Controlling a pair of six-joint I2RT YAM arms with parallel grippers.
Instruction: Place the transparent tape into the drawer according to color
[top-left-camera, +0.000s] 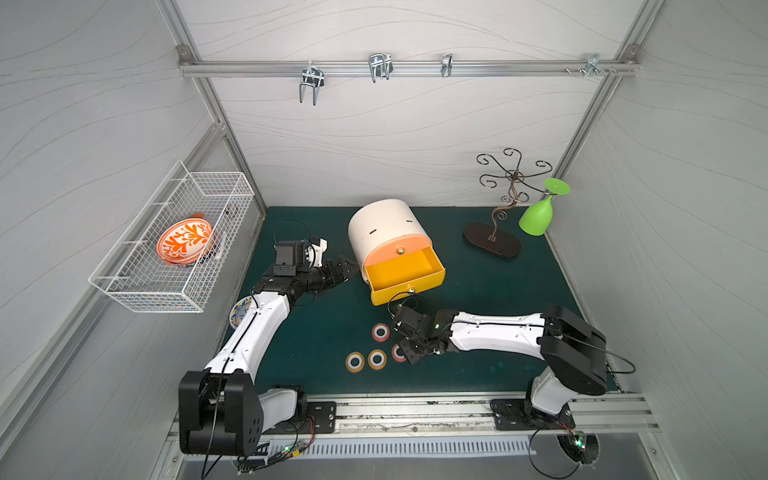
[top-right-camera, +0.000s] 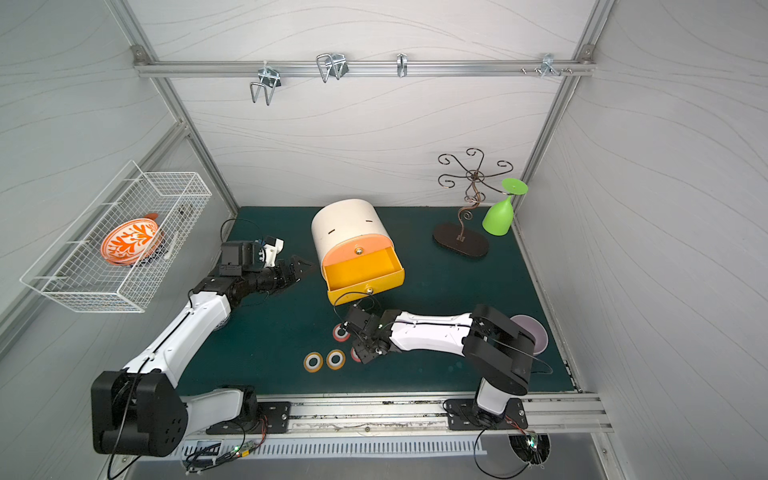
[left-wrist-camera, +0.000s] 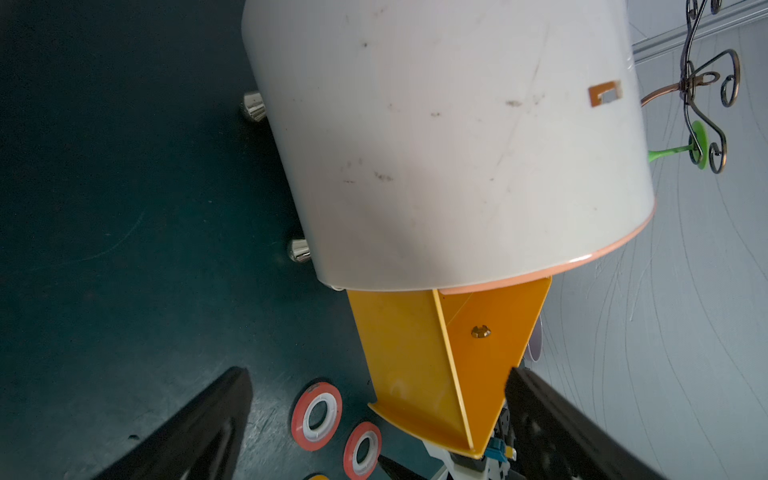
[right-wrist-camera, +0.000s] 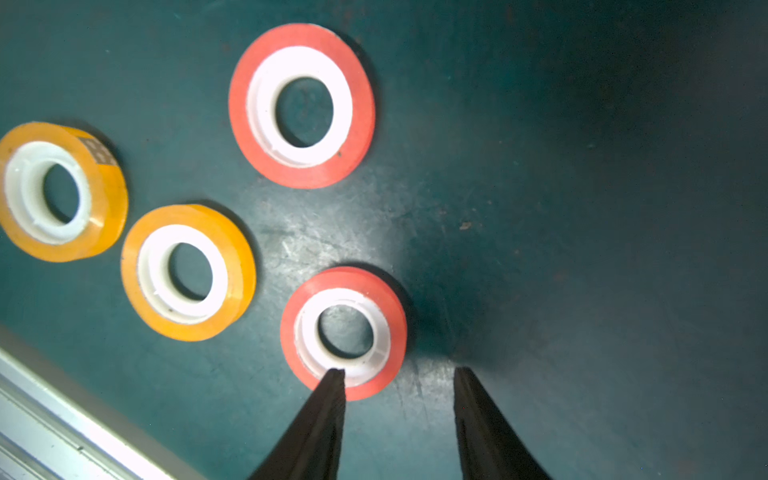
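Observation:
Two red-rimmed tape rolls lie flat on the table, the nearer red roll (right-wrist-camera: 293, 348) and the farther red roll (right-wrist-camera: 361, 120). Left of them rest two yellow rolls, one yellow roll (right-wrist-camera: 237, 276) and another yellow roll (right-wrist-camera: 116, 200). My right gripper hovers above the nearer red roll, its fingers apart and empty; one fingertip overlaps that roll's edge in the right wrist view. The white cabinet (top-left-camera: 381, 226) has its yellow drawer (top-left-camera: 408, 298) pulled out and empty, with the orange drawer (top-left-camera: 394, 249) closed above. Left of the cabinet, my left gripper stands open, holding nothing.
A brown metal stand (top-left-camera: 492, 240) and a green goblet (top-left-camera: 537, 217) occupy the back right. A wire basket (top-left-camera: 148, 302) hangs at the left wall. A patterned plate (top-left-camera: 237, 315) lies behind the left arm. Table right of the drawer holds a pale pink plate, partly hidden by my right arm.

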